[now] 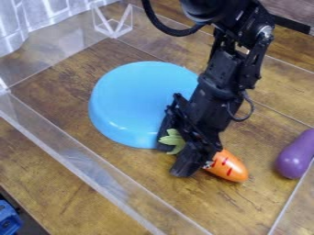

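The black gripper [185, 151] is low over the wooden table, its fingers at the green top of an orange toy carrot [226, 166], which lies just right of a large blue dish [135, 96]. The black arm hides part of the dish's right side. Whether the fingers are closed on the carrot's leaves is hard to make out.
A purple toy eggplant [295, 154] lies at the right. Clear plastic edging runs diagonally along the left side, with a small blue object [6, 220] at the lower left. The lower middle of the table [147, 193] is bare.
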